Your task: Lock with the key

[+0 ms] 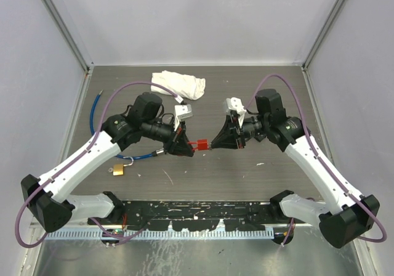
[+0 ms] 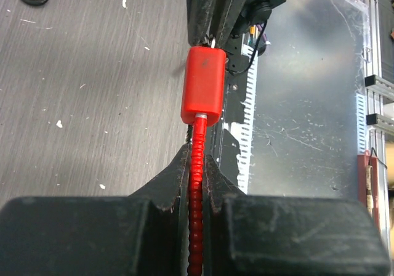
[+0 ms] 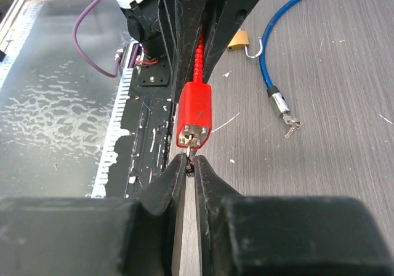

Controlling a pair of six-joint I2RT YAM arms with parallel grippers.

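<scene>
A red padlock hangs between my two grippers above the table. My left gripper is shut on its ribbed red shackle, below the lock body in the left wrist view. From the other side, my right gripper is shut on a small metal key. The key points at the keyhole face of the padlock, its shaft meeting the keyhole. How deep the key sits inside cannot be seen. Both ends of the shackle at the body are not fully visible.
A brass padlock and a blue cable lock with keys at its end lie on the left of the table. A white cloth lies at the back. The table's front centre is clear.
</scene>
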